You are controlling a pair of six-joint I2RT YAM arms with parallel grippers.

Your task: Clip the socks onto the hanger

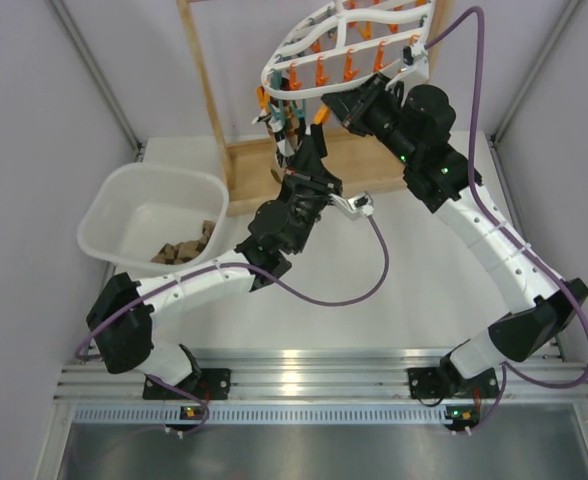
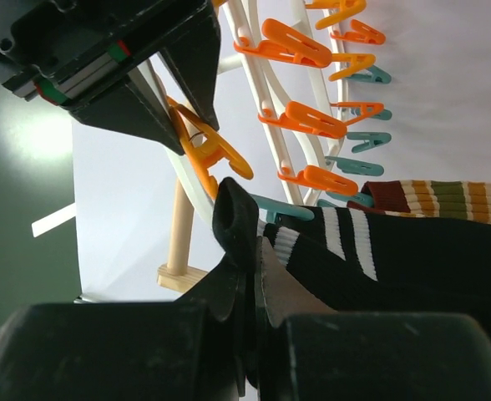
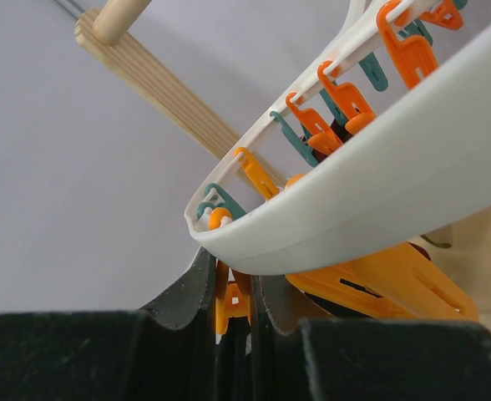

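The white hanger point(image 1: 309, 92) hangs at the top of the top view with orange and teal clips and several socks. In the left wrist view my left gripper is shut on a black sock point(image 2: 233, 217), just below an orange clip point(image 2: 199, 154). My right gripper point(image 1: 339, 108) is at the hanger's front rail, shut on an orange clip; in the left wrist view that clip stands beside its fingers. A striped sock point(image 2: 446, 199) and a black sock with white stripes point(image 2: 371, 251) hang farther along.
A white bin point(image 1: 104, 220) with brown items in it sits on the left of the table. A wooden stand point(image 1: 204, 90) supports the hanger. The front middle of the table is clear.
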